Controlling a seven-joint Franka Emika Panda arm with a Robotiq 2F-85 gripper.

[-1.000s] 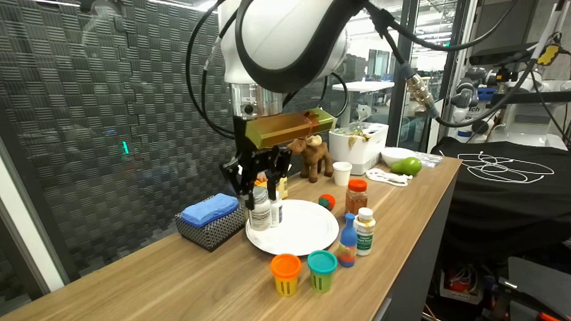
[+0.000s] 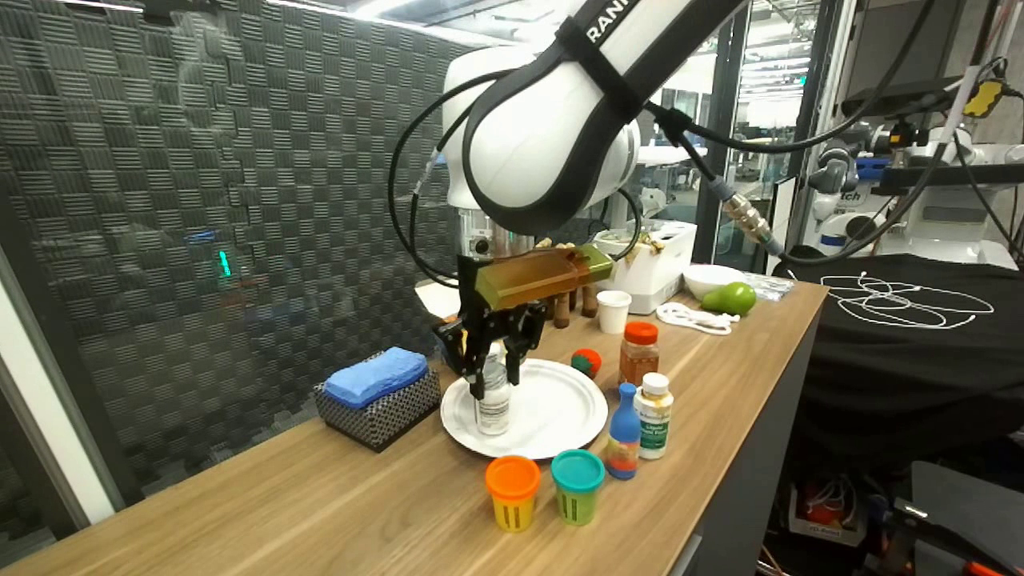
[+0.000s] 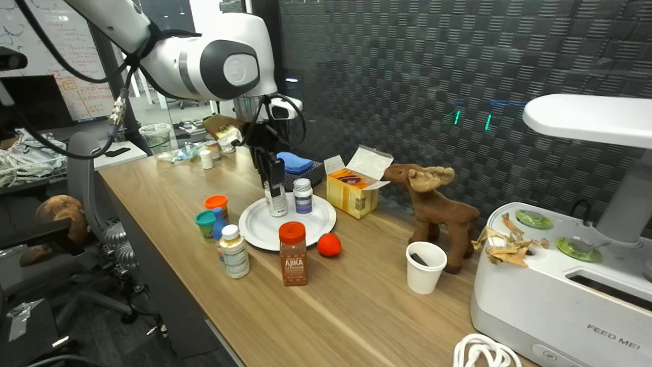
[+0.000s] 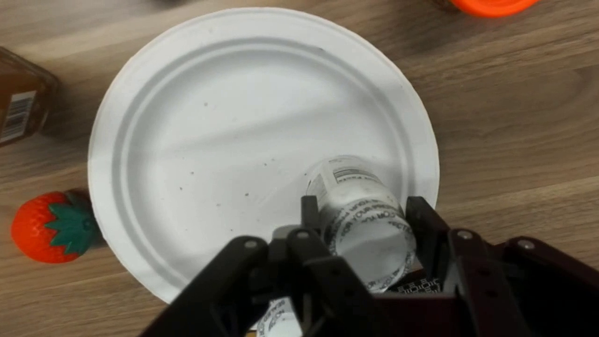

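Observation:
A white bottle with a printed seal over its top [image 4: 351, 194] is held between the fingers of my gripper, which is shut on it. In the second exterior view this bottle [image 3: 276, 203] stands over the left inner part of the white plate [image 3: 260, 235]; whether its base touches the plate is hard to tell. Beside it on the plate stands another white bottle with a purple label [image 3: 303, 197]. Only the top of that second bottle [image 4: 281, 321] shows in the wrist view, partly behind my fingers.
Close to the plate are a toy strawberry [image 4: 42, 227], a red-capped spice jar [image 3: 293, 254], a white supplement bottle [image 3: 235, 252], a blue bottle [image 2: 624, 432] and orange-lidded [image 2: 513, 490] and teal-lidded [image 2: 577, 485] tubs. A blue cloth [image 2: 376, 376] lies on a dark box. The plate's centre is clear.
My gripper and the bottle in it have moved from the plate's rim near the dark box, inward and farther from the first exterior camera. The other objects have stayed put.

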